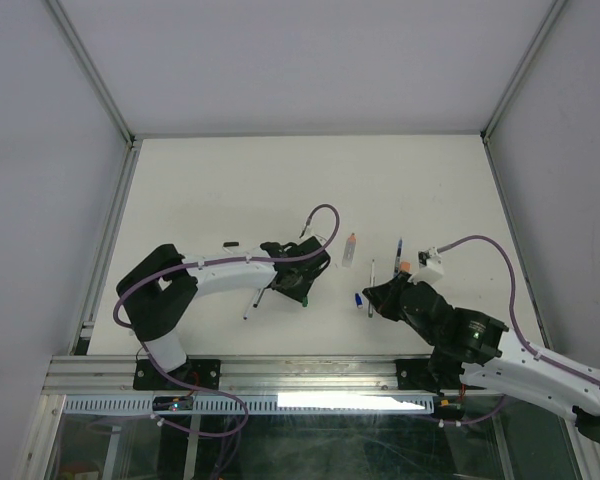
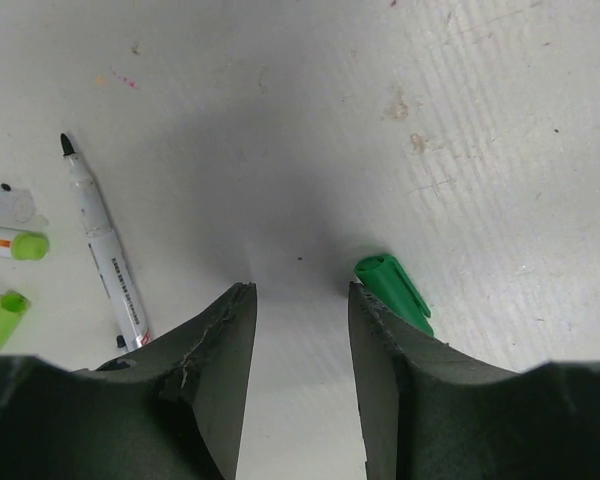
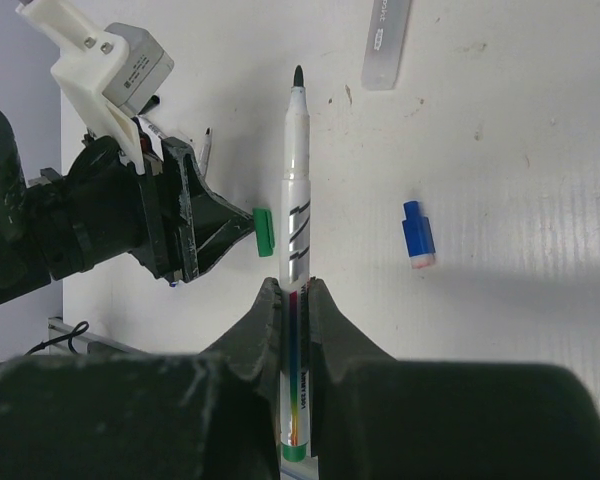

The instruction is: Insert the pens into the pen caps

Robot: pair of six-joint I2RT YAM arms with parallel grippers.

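Observation:
My right gripper is shut on a white marker [image 3: 296, 150], held upright in its view with dark tip at the far end and green end toward me. My left gripper is open, low over a green cap [image 2: 394, 292] beside its right finger. A white pen [image 2: 108, 250] lies to its left, near a light-green cap [image 2: 0, 320] and a green-ended pen [image 2: 10, 243]. A blue cap [image 3: 418, 234] lies right of the held marker.
An orange-tinted bottle-like item [image 1: 349, 250] lies behind the grippers; blue and orange items [image 1: 405, 266] lie at the right. The back of the table [image 1: 310, 175] is clear.

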